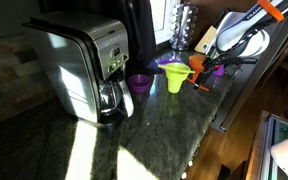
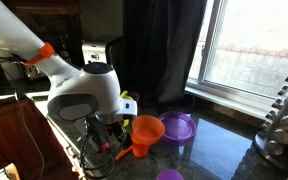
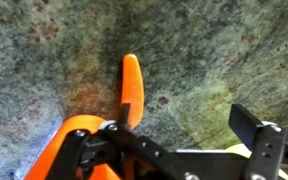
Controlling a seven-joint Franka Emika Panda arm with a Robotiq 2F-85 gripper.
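Observation:
My gripper is open above the dark counter, its two dark fingers far apart in the wrist view. By the left finger lies a narrow tongue-like orange piece, a separate wider orange object beside it cut off by the frame's lower edge. A bit of yellow-green (image 3: 240,150) shows beside the right finger. In exterior view 2, an orange bowl sits on top of an orange cup (image 2: 147,127) beside my gripper; the arm partly hides the fingers there. Exterior view 1 shows a yellow-green cup (image 1: 175,78) to the left of the arm.
A coffee maker (image 1: 94,65) stands to the left, a purple bowl (image 1: 139,83) beside it. A purple plate (image 2: 178,127) lies near the window, with a metal rack (image 2: 282,125) to its right. The front counter (image 1: 149,145) is clear.

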